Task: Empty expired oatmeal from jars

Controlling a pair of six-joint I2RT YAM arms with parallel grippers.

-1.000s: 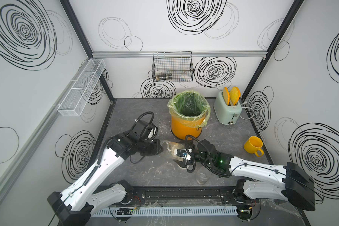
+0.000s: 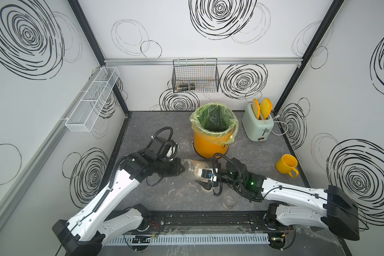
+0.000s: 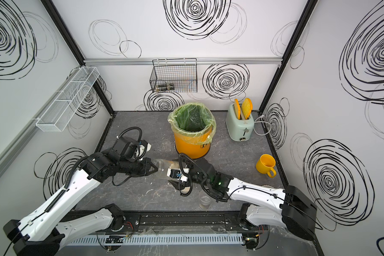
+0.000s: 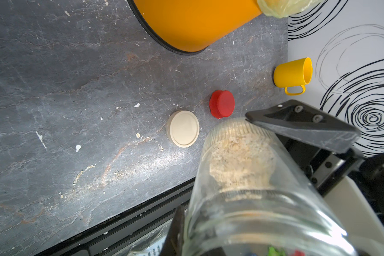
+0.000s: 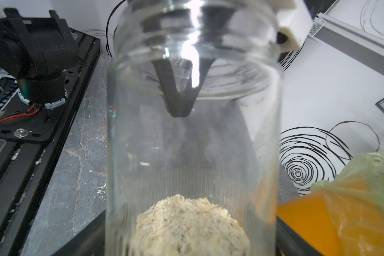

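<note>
A clear glass jar (image 2: 189, 166) is held tilted above the counter, in front of the orange bin (image 2: 207, 147). Pale oatmeal (image 5: 192, 228) lies heaped in its base end. My left gripper (image 2: 181, 166) is shut on the jar's mouth end; one of its dark fingers (image 5: 177, 96) shows through the glass in the right wrist view. At the base end my right gripper (image 2: 204, 179) stands open, with one finger (image 4: 303, 125) beside the jar in the left wrist view. Whether that finger touches the glass, I cannot tell. The bin's green liner (image 2: 215, 117) is open at the top.
On the counter lie a beige lid (image 4: 183, 128) and a red cap (image 4: 222, 103). A second clear jar (image 2: 229, 201) is near the front edge, below the right arm. A toaster (image 2: 257, 123) and yellow mug (image 2: 287, 163) stand right. Oat crumbs are scattered about.
My right gripper and arm have shifted slightly to the right along the jar's base end. The left arm and the jar have hardly moved.
</note>
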